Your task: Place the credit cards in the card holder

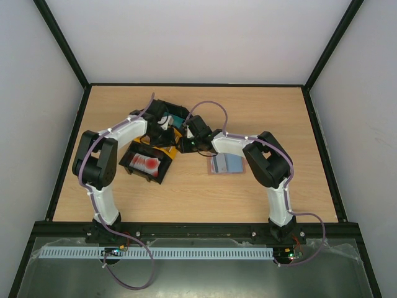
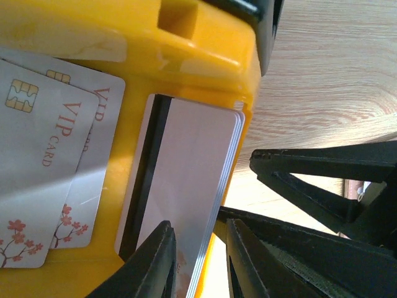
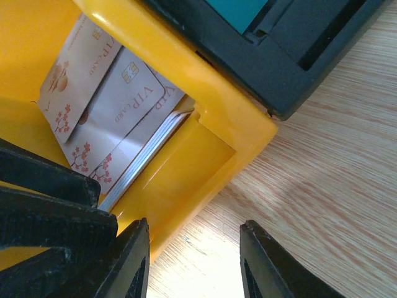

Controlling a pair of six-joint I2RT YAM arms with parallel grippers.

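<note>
The yellow card holder [image 2: 111, 37] holds white VIP cards [image 2: 43, 155], fanned on its floor, and a stack of cards [image 2: 186, 155] along its inner wall. My left gripper is at that stack's near end; whether it grips the cards is unclear. My right gripper hangs at the holder's outer side, by the yellow wall [image 3: 186, 180]; I cannot tell what, if anything, is between its fingers. In the top view both grippers meet over the holder's right part.
A black tray [image 1: 155, 174] with red-and-white cards lies in front, a black holder with teal content [image 1: 177, 115] behind. A blue-and-white card pile [image 1: 226, 163] lies to the right. The table's right side is otherwise clear.
</note>
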